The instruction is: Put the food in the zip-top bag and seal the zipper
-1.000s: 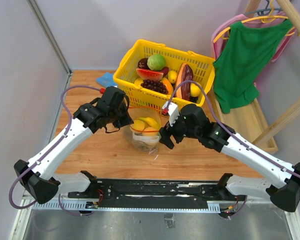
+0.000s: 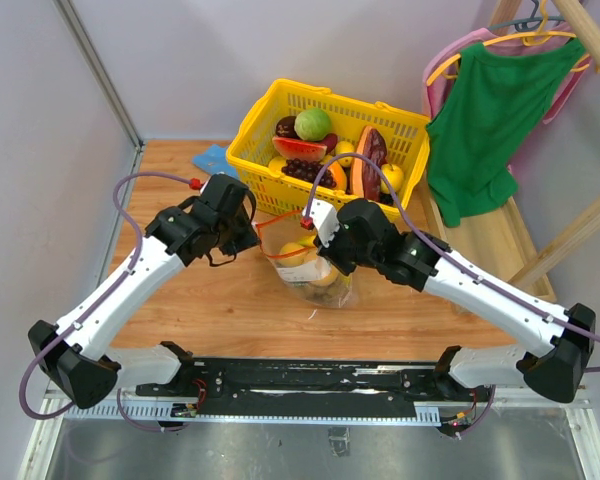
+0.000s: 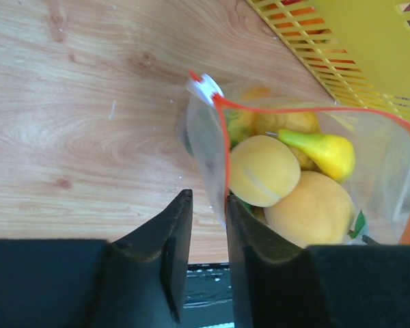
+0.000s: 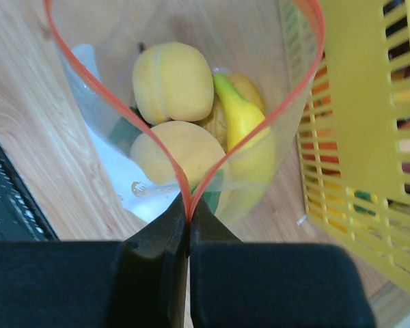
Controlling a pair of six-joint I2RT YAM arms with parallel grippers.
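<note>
The clear zip top bag (image 2: 315,290) with its red-orange rim stands on the table with its mouth spread. Inside it lie a yellow pear-like fruit (image 3: 322,152), rounded tan pieces (image 3: 263,171) and some green bits. My right gripper is shut on the rim of the bag, where both red edges meet at its fingertips. On the bag's other side, my left gripper has its fingers apart. The rim's red edge runs down beside its right finger (image 3: 240,232), and nothing is clamped between the two.
A yellow basket (image 2: 255,165) of produce, including a cabbage (image 2: 312,124) and a watermelon slice (image 2: 298,149), stands right behind the bag. A blue item (image 2: 213,160) lies left of it. Bare table (image 2: 170,320) shows at front left.
My right gripper has moved left and up in the top view to the bag's rim. The bag and its food have shifted right, toward that gripper. The left arm has barely moved.
</note>
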